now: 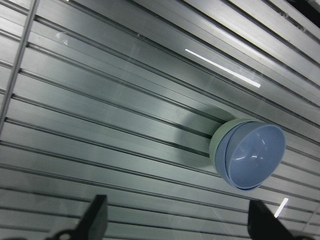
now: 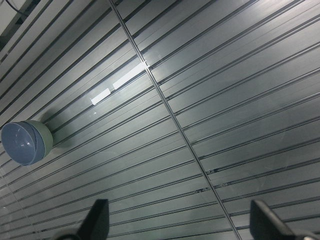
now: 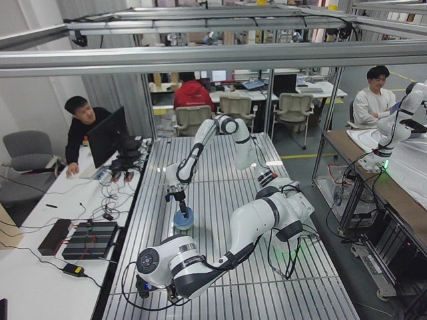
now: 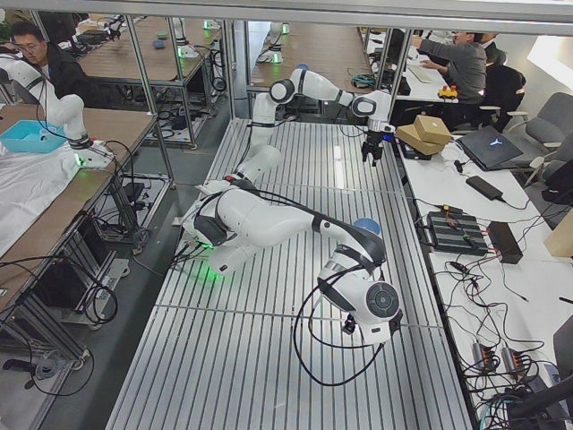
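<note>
A stack of blue and pale green bowls point(image 3: 183, 219) point(image 4: 367, 225) point(image 1: 252, 155) point(image 2: 20, 142) stands on the slatted metal table point(image 4: 224, 358). My left gripper point(image 3: 157, 290) point(image 4: 372, 152) is at the near end in the camera left view. My right gripper point(image 3: 180, 203) overlaps the bowls in that view, but both wrist views show them well below and off-centre: right of centre for the left, at the far left for the right. Both grippers' fingers are wide apart at the bottom of their wrist views, with nothing between.
A white desk point(image 3: 40, 280) with a monitor, power units and cables runs along one side, where a person sits. Another arm point(image 3: 393, 133) stands at a neighbouring table. Most of the slatted surface is bare.
</note>
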